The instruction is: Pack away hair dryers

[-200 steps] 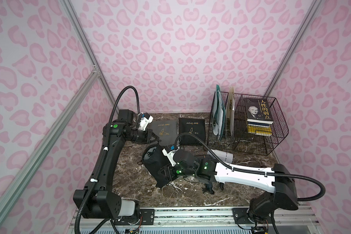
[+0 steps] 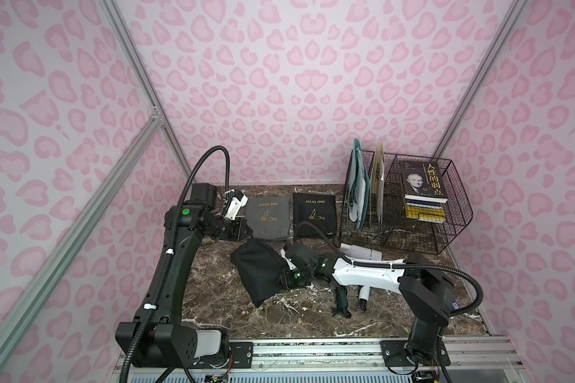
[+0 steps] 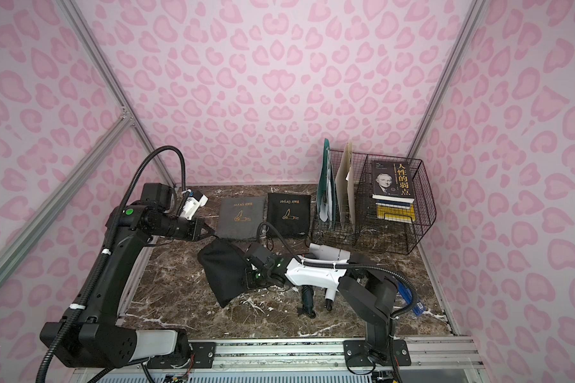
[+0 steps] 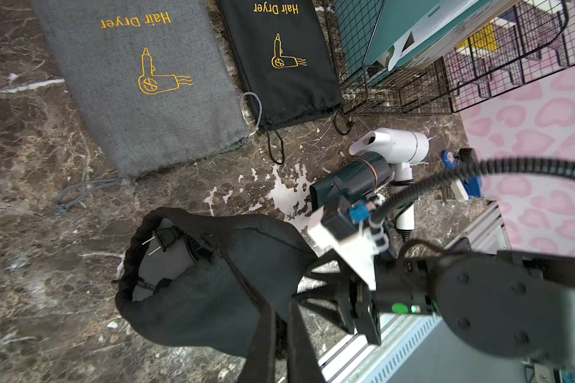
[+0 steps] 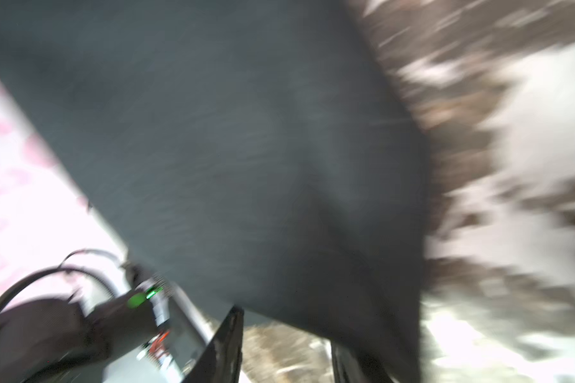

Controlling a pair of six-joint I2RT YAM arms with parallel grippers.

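Observation:
A black drawstring bag (image 2: 256,271) hangs and lies below my left gripper, which is shut on its fabric; in the left wrist view its opening shows a grey object inside. My right gripper is part open at the bag's right side, against the fabric, blurred in its wrist view. Behind lie a grey Hair Dryer bag (image 2: 268,217) and a black one (image 2: 314,214), both flat. A white hair dryer (image 4: 396,143) and a dark hair dryer (image 4: 346,178) lie to the right, partly behind the right arm.
A wire rack (image 2: 453,210) with folders (image 2: 357,178) and books (image 2: 421,178) stands at the back right. A blue object (image 3: 412,300) lies at the right edge. Some bare marble table (image 2: 217,287) shows at left.
My right gripper has shifted about the bag, and its arm has drawn leftward. The bag is spread wider; my left gripper has moved slightly down and left.

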